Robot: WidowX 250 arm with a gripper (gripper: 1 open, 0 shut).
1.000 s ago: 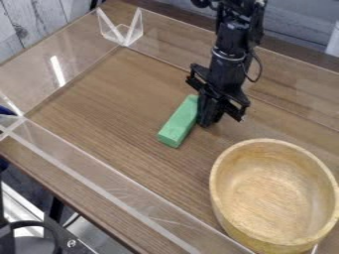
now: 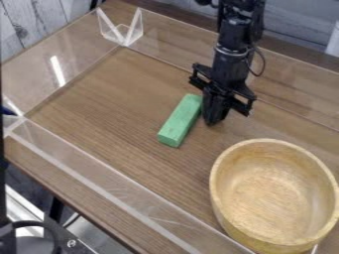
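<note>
My gripper (image 2: 215,111) reaches down from the top of the view on a black arm, its tip low over the wooden table. It looks shut; whether anything thin is between its fingers is too small to tell. A green bar (image 2: 179,121) lies on the table just left of the gripper, slanting from upper right to lower left.
A large tan bowl (image 2: 271,196) fills the lower right. A clear plastic object (image 2: 122,30) stands at the back left. The table (image 2: 86,129) is bare across the left and middle except for the green bar and the clear plastic object. Dark cables or parts show at the lower left edge.
The gripper has shifted slightly to the right, away from the green bar's upper end. The bar has stayed in about the same place.
</note>
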